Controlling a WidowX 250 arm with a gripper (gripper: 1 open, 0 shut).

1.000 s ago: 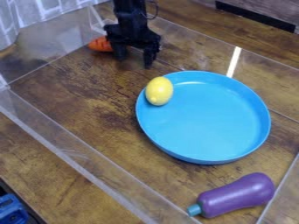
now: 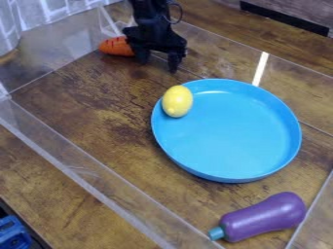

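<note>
My black gripper is low at the top centre of the camera view, over the table beside an orange carrot, which it partly hides; it stands open. A blue plate fills the right middle, with a yellow egg-shaped object on its left side. A purple eggplant lies at the bottom right, below the plate.
Clear low walls run along the left, right and back of the wooden table. The left middle of the table is free. A blue object sits outside at the bottom left.
My gripper has shifted slightly; more of the carrot shows to its left now than a second ago. The other things are unmoved.
</note>
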